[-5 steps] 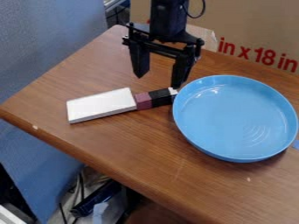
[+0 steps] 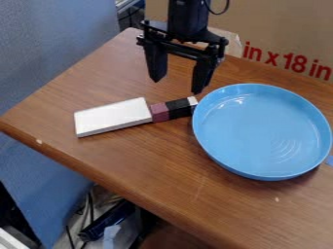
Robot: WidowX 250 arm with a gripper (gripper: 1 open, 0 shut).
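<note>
The black gripper [image 2: 177,70] hangs open over the back of the wooden table, nothing between its two fingers. Below it lies a flat brush-like object with a white slab [image 2: 112,117] at the left and a short dark maroon and black part [image 2: 173,109] at the right, reaching to the rim of a light blue plate [image 2: 260,132] on the right.
A cardboard box [image 2: 279,34] with red print stands behind the table [image 2: 156,180]. The front and back-left of the table are bare. The table's left edge borders a blue partition [image 2: 53,58], with clutter on the floor below.
The gripper has risen very slightly since a second ago; the objects on the table have not moved.
</note>
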